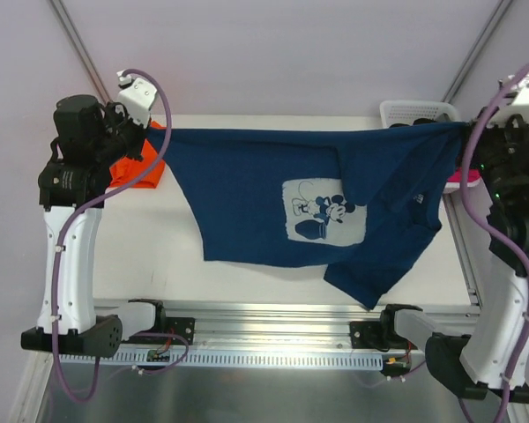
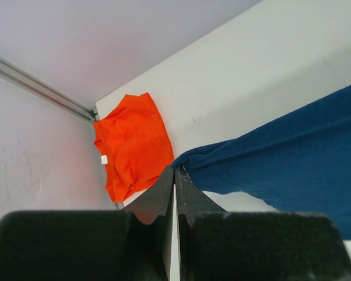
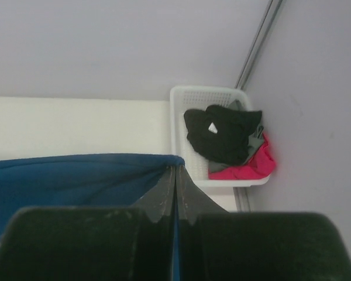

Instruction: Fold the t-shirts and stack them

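A dark blue t-shirt (image 1: 238,194) with a pale cartoon print (image 1: 324,211) is stretched between my two grippers, its top edge nearly straight and its lower part hanging over the table. At the left end of that edge, my left gripper (image 1: 148,128) is shut on the cloth; the fabric emerges from its fingertips in the left wrist view. My right gripper is shut on the opposite end. A flap of the shirt droops on the right side, and one corner (image 1: 361,286) reaches toward the table's front edge. An orange folded shirt (image 2: 134,143) lies at the back left.
A white basket (image 3: 178,132) at the back right contains a black garment (image 3: 222,134), a red one (image 3: 251,164) and something grey. The white table (image 1: 150,256) is bare at the front left. Walls stand close behind and on both sides.
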